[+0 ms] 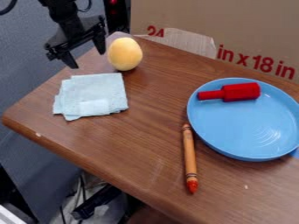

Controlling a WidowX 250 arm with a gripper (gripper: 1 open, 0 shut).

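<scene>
My black gripper (86, 52) hangs at the upper left, above and behind a folded pale blue cloth (90, 96), open with nothing visible between its fingers. A yellow egg-shaped object (125, 54) sits just right of the gripper. A large orange crayon (190, 160) lies lengthwise on the wooden table. To its right, a blue plate (243, 133) holds a red cylindrical toy with a handle (239, 92).
A cardboard box (211, 26) stands along the back of the table (128, 149). The table's left edge drops to a grey floor area with cables and dark objects. The middle of the table is clear.
</scene>
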